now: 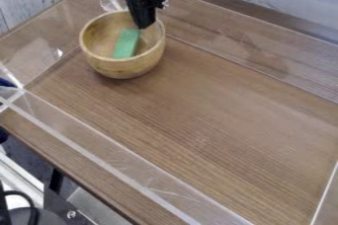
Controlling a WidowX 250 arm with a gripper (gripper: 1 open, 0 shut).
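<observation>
A tan bowl sits toward the upper left of the wooden table, with a green oblong object lying inside it. My dark gripper is at the bowl's back rim, above and behind the green object, apart from it. It is shut; I see nothing held in it, though its fingertips are small and hard to make out.
The wooden table is clear to the right and in front of the bowl. Clear tape or plastic edging runs along the left side. A dark object with cables is at the lower left corner.
</observation>
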